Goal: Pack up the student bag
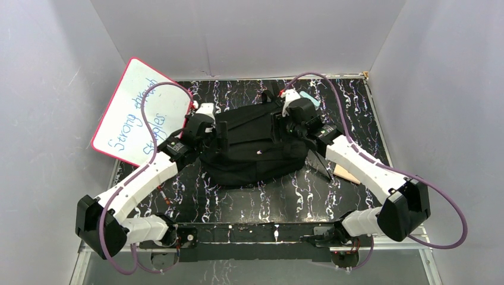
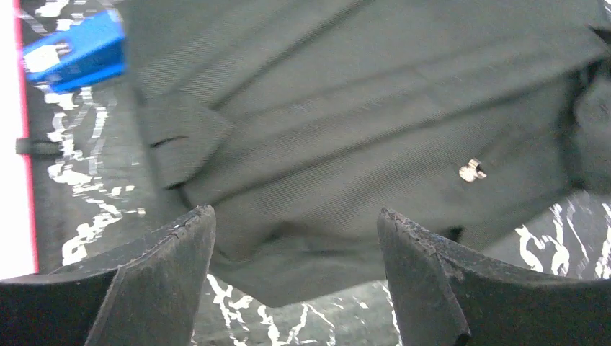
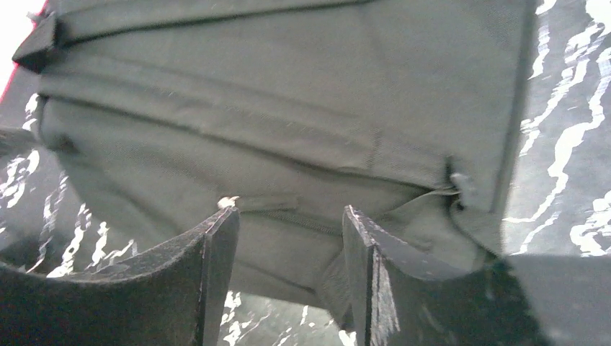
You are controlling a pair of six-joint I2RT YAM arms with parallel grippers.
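Note:
The black bag (image 1: 249, 155) lies flat across the middle of the table. A small pale zipper pull (image 2: 472, 171) shows on its front panel. My left gripper (image 1: 222, 138) hangs over the bag's left part; its fingers (image 2: 173, 249) are wide apart with bag fabric and marbled table visible beneath. Above the right part of the bag is my right gripper (image 1: 277, 127). In the right wrist view its fingers (image 3: 220, 249) stand apart, the bag lying below and nothing seen gripped between them. Much of the bag's upper right is hidden by the right arm.
A whiteboard (image 1: 134, 110) with a red edge and blue writing leans at the left. Beside the bag's left side is a blue object (image 2: 76, 50). A light-blue box (image 1: 310, 100) and a tan item (image 1: 346, 174) are at the right. The front table strip is mostly clear.

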